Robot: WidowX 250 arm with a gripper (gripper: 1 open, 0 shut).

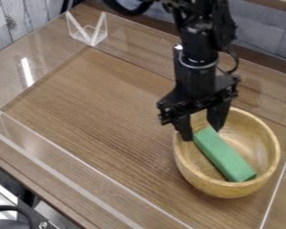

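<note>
My black gripper (pixel 196 114) hangs over the back part of a round yellow bowl (pixel 261 179), its two fingers reaching down at the rim. Inside the bowl lies a green block (pixel 225 159), slanting from back left to front right, with its upper end just below the gripper. Whether anything is between the fingers, and how wide they stand, is hard to make out.
A wooden tabletop (pixel 92 107) is clear to the left and behind the bowl. A small clear plastic object (pixel 89 27) stands at the back left. Dark cables lie at the front left corner.
</note>
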